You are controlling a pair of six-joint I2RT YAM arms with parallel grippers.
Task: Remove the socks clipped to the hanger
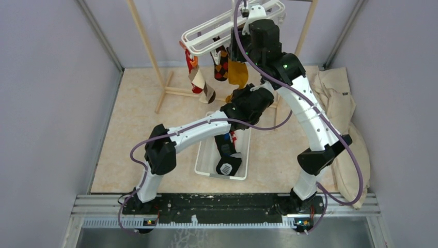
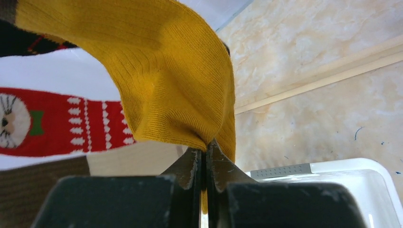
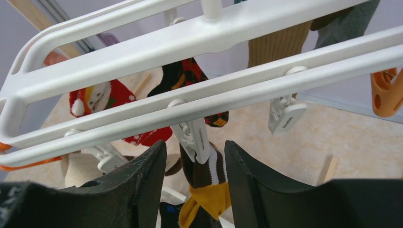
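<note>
A mustard sock (image 2: 176, 71) hangs in the left wrist view, its lower part pinched in my left gripper, which is shut on it. In the right wrist view this sock's dark and striped upper end (image 3: 202, 168) hangs from a white clip (image 3: 194, 140) on the white hanger (image 3: 119, 61). My right gripper is open, its fingers on either side of that clip and sock, with no contact visible. Other socks hang close by: a red patterned one (image 2: 62, 122), a cream and brown one (image 1: 201, 85) and a dark checkered one (image 1: 221, 64).
Below the left arm stands a white bin (image 1: 197, 160) with dark socks (image 1: 227, 160) in it. The wooden stand (image 1: 143, 36) frames the hanger. An empty white clip (image 3: 286, 114) and an orange clip (image 3: 387, 92) sit along the hanger bar. Beige cloth (image 1: 351, 150) lies at right.
</note>
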